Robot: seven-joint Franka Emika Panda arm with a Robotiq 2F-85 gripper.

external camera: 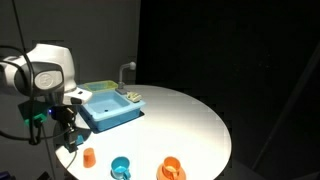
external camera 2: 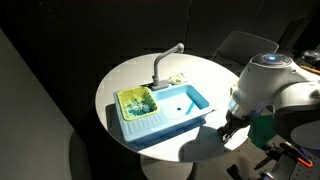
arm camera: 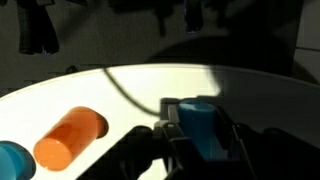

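A blue cup-like object point(arm camera: 198, 122) is between the dark fingers of my gripper in the wrist view, near the table's rounded edge. The fingers are closed against its sides. From exterior view 1, the gripper point(external camera: 72, 147) is low at the table's near-left edge, with a bit of blue point(external camera: 80, 140) beside it. Whether the object touches the table is unclear. An orange cup point(arm camera: 68, 138) stands upright in the wrist view, to the left of the gripper; in exterior view 1 the orange cup point(external camera: 89, 158) is just right of it.
A blue basin point(external camera: 113, 112) with a faucet point(external camera 2: 163, 68) and a yellow-green rack point(external camera 2: 136, 103) stands behind the gripper. A light-blue mug point(external camera: 121, 166) and an orange cup on an orange saucer point(external camera: 171, 170) are toward the front. The table's right side point(external camera: 190, 115) is clear.
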